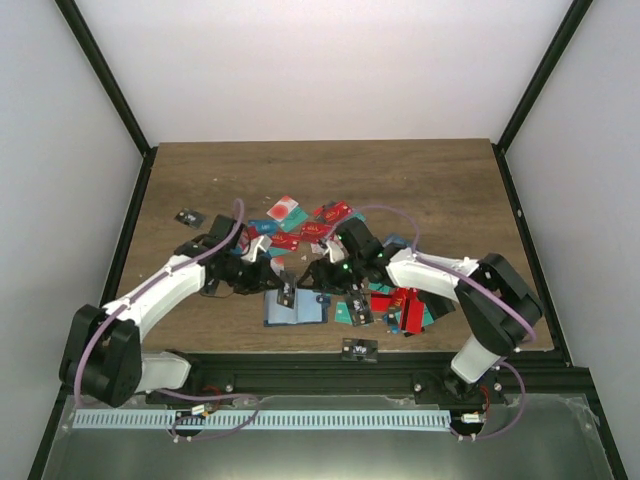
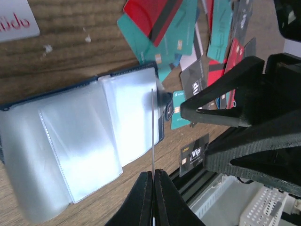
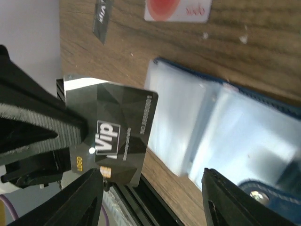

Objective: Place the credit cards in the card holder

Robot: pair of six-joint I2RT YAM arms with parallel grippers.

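The blue card holder [image 1: 295,316] lies open on the table, its clear sleeves [image 2: 80,141] spread out. Seen edge-on in the left wrist view, a thin black card [image 2: 153,134] stands in my left gripper, which is shut on it above the holder. The same card [image 3: 117,127] faces the right wrist view, with "Vip" printed on it. My right gripper stands open with empty space between its fingers, over the holder's right side and apart from the card. Whether the card's lower edge touches a sleeve is hard to tell.
Red and green cards [image 1: 300,222] lie scattered behind the holder, and more red cards [image 1: 408,308] to its right under my right arm. One black card [image 1: 359,350] rests at the table's front edge. The back of the table is clear.
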